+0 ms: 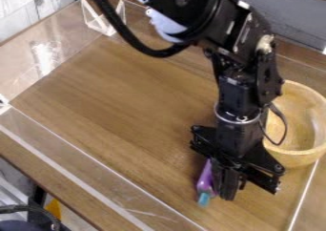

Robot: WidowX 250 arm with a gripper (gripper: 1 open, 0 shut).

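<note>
My black gripper [227, 182] is low over the right front of the wooden table, its fingers shut and close together. A purple object with a light blue tip [205, 187] lies just left of the fingertips, partly hidden behind the gripper. Whether the fingers touch it I cannot tell.
A tan bowl [300, 130] stands at the right, behind the gripper and partly hidden by it. The middle of the wooden table [114, 101] is clear. A clear plastic item [102, 15] is at the back left.
</note>
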